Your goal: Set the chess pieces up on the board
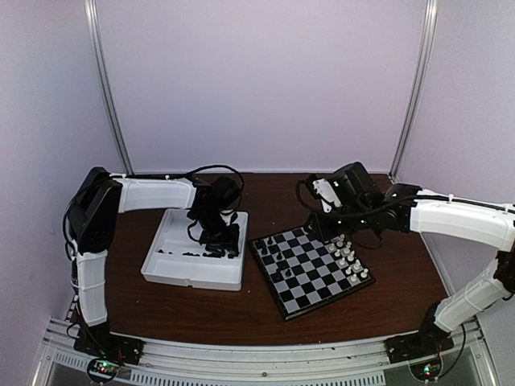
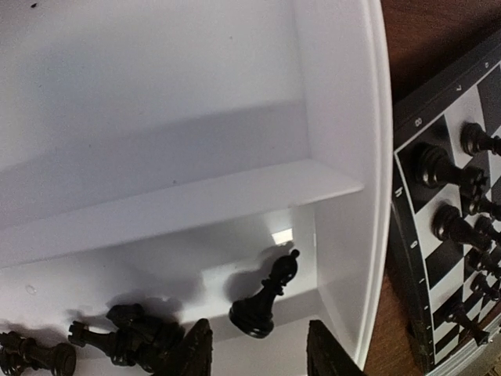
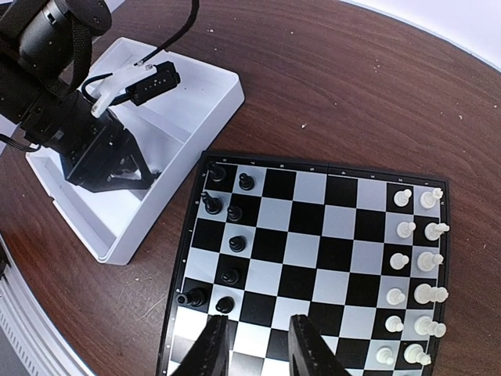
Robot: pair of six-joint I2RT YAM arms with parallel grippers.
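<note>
In the left wrist view a black bishop (image 2: 266, 299) lies a little apart from other black pieces in the front compartment of the white tray (image 2: 376, 157). My left gripper is part open, its two fingers on either side of the bishop's base end and nothing held. More black pieces (image 2: 129, 337) lie heaped to its left. On the chessboard (image 3: 313, 258), several black pieces (image 3: 236, 244) stand along the left side and the white pieces (image 3: 430, 262) fill two rows at the right. Over the board hangs my right gripper, open and empty.
A divider (image 2: 180, 196) splits the tray into compartments; the one behind it is nearly empty. The tray's right wall stands close to the board's edge. Bare brown table (image 3: 313, 86) shows behind the board.
</note>
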